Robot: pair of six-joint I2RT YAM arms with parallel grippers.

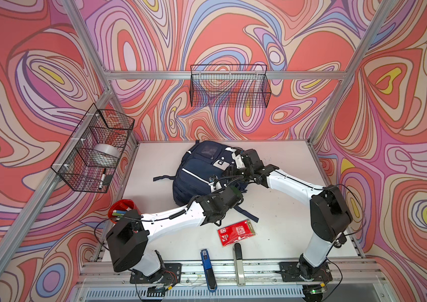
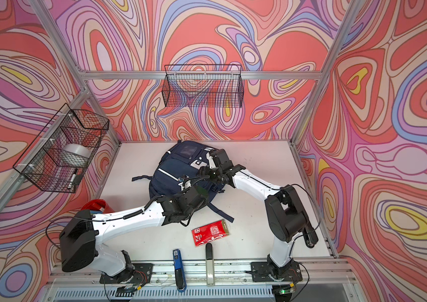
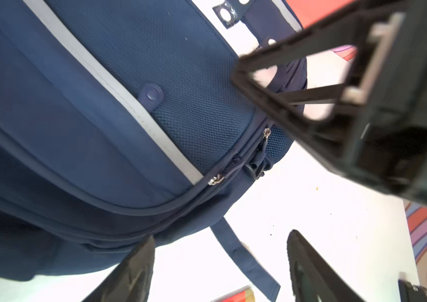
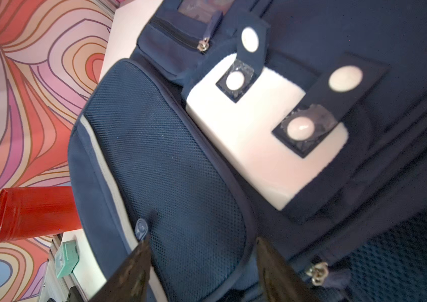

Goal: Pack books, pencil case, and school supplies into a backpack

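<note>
A navy backpack (image 1: 198, 168) lies on the white table, its front pockets facing up. Two metal zip pulls (image 3: 216, 179) show along its side seam in the left wrist view. My left gripper stands part open beside the near edge of the bag, with nothing between its fingers. Over the bag's right side, my right gripper is also part open, its fingers above the mesh pocket (image 4: 168, 166) and left of a zip pull (image 4: 319, 273). A red packet (image 1: 236, 232) lies flat at the front of the table.
A red cup (image 1: 123, 209) of school supplies stands at the left. A blue pencil-box-like object (image 1: 208, 269) and a dark-and-light long object (image 1: 238, 264) lie at the front edge. Wire baskets hang at the left (image 1: 92, 151) and back (image 1: 230, 89). Table right of the bag is clear.
</note>
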